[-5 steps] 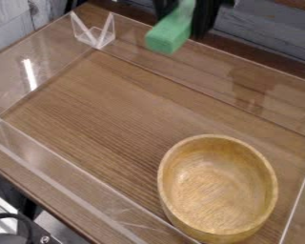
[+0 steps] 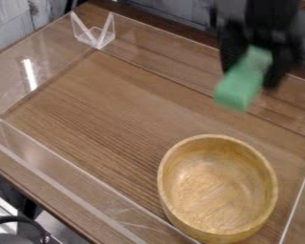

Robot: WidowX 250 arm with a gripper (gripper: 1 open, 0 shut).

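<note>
A green object (image 2: pixel 244 78) hangs in the upper right of the camera view, blurred, in my dark gripper (image 2: pixel 251 48), which is shut on it. Its fingertips are too blurred to make out. Below it, in the lower right, a round wooden bowl (image 2: pixel 216 191) rests empty on the wooden surface.
The wooden table (image 2: pixel 91 114) is clear across the middle and left. A clear plastic object (image 2: pixel 94 29) stands at the upper left. Dark items lie at the lower left edge.
The gripper and green object have moved right and down from the top middle, toward the area above the bowl.
</note>
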